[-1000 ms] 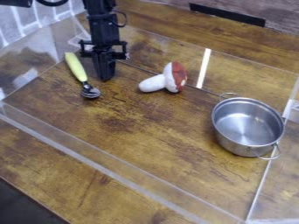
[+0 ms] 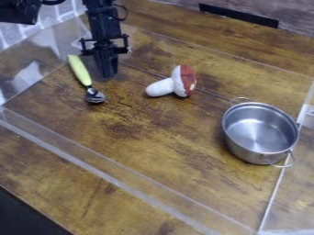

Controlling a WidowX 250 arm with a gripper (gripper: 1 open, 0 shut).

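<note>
The black robot gripper [image 2: 106, 66] hangs at the top left, just right of a utensil [image 2: 79, 74] with a pale yellow-green handle and a metal head, lying on the wooden table [image 2: 147, 156]. The gripper looks shut, with nothing visible between its fingers, though it is small and dark. A white toy mushroom [image 2: 171, 83] with a red cap lies on its side near the middle. A steel pot [image 2: 259, 132] with two wire handles stands at the right.
Clear plastic walls border the work area along the left, front and right. The front and centre of the table are otherwise bare. A dark slot is at the back right edge.
The arm and gripper have shifted very slightly upward and back. The utensil, mushroom and pot are where they were. The pale strip behind the mushroom no longer shows.
</note>
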